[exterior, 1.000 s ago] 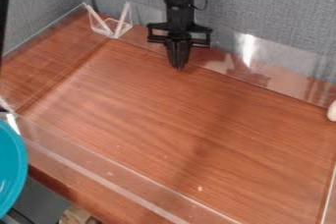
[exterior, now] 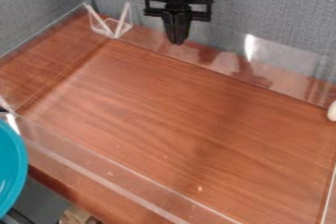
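Note:
My black gripper [exterior: 178,34] hangs at the top centre of the view, over the back edge of the wooden table, in front of the grey wall. Its fingers are shut and point down, with nothing visible between them. The wooden tabletop [exterior: 184,130] below is bare apart from small light specks.
Clear plastic walls [exterior: 262,76] border the table. A clear plastic piece [exterior: 110,24] stands at the back left corner. A blue round object [exterior: 6,169] sits outside at the lower left, and a white object [exterior: 331,112] at the right edge. The middle is free.
My gripper has risen and shifted slightly to the left. A dark shape at the upper left edge about a second ago is gone.

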